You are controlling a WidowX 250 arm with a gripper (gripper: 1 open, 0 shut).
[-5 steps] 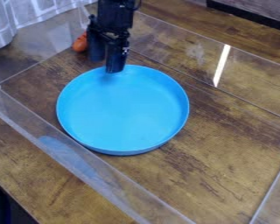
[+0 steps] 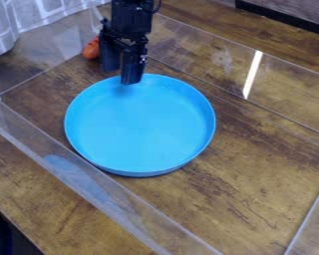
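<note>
A round blue tray point(image 2: 140, 125) lies on the wooden table, filling the middle of the view, with nothing on it. The dark gripper point(image 2: 123, 62) hangs just behind the tray's back rim, near the top centre. Whether it is open or shut is hard to make out. An orange object point(image 2: 91, 49) sits just left of the gripper, partly hidden by it.
Clear transparent edges or panels cross the table at the lower left and right. White crumpled material point(image 2: 16, 22) is at the upper left. Bare wood point(image 2: 242, 189) lies free to the right of the tray.
</note>
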